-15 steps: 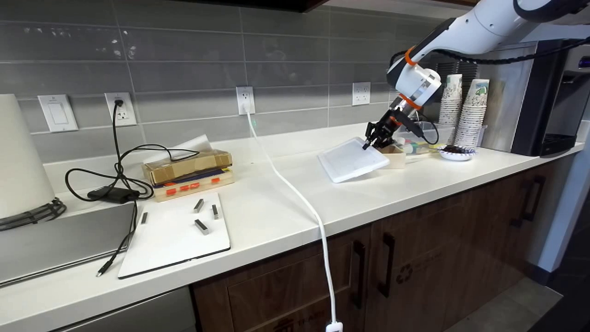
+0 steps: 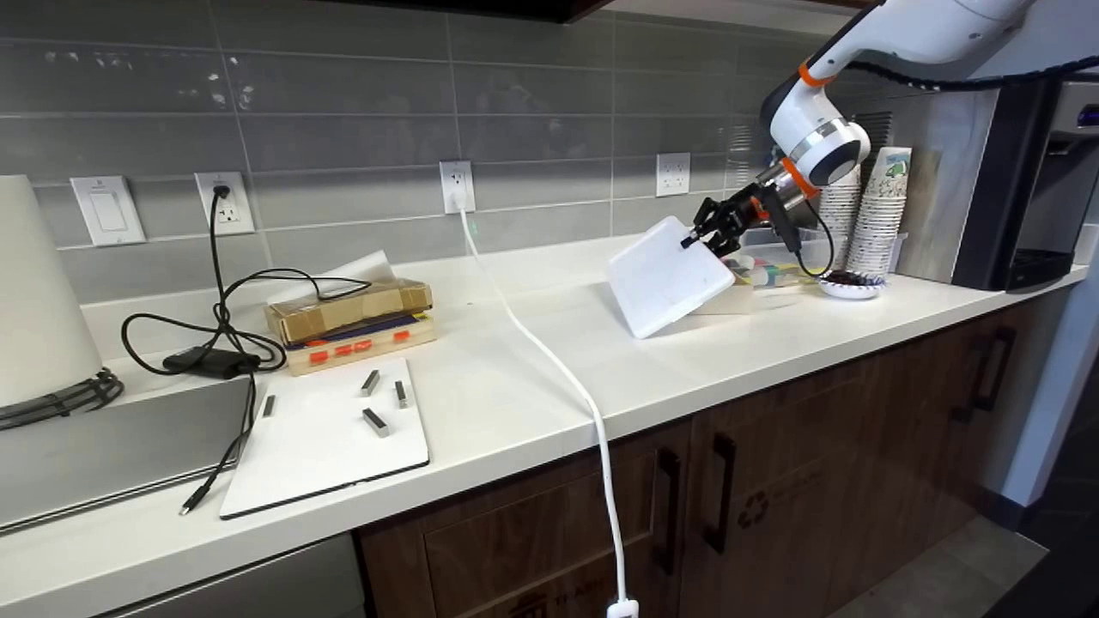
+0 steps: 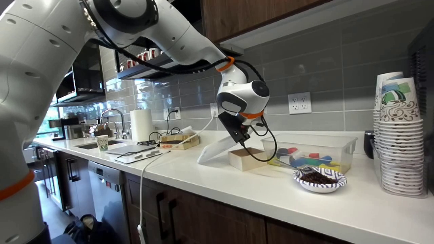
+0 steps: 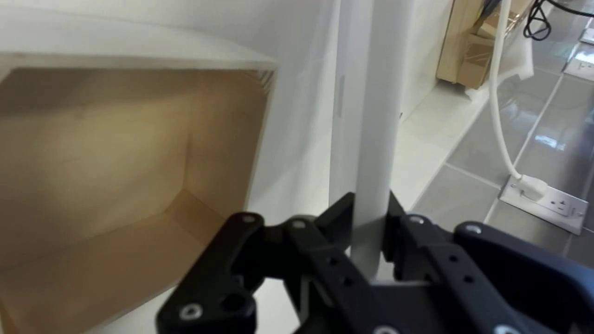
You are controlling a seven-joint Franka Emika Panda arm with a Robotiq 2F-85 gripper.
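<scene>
A white rectangular board [image 2: 664,276], perhaps a lid, leans steeply, its lower edge at the counter. My gripper [image 2: 705,243] is shut on its upper edge. In the wrist view the board [image 4: 378,122] appears nearly edge-on, clamped between the black fingers of my gripper. Close beside it stands an open wooden box [image 3: 246,159], and the wrist view shows the inside of that box [image 4: 100,150] empty where visible. In the second exterior view the arm hides part of the board [image 3: 216,149].
A clear plastic bin [image 3: 346,152] of colourful items stands behind the box, with a patterned bowl [image 3: 321,187] of dark bits nearby. Stacked cups [image 3: 400,154] are further right. A white cable [image 2: 546,350] crosses the counter left of the board.
The board has tilted up more steeply, its gripped edge lifted. My gripper and arm have shifted up and to the right with it.
</scene>
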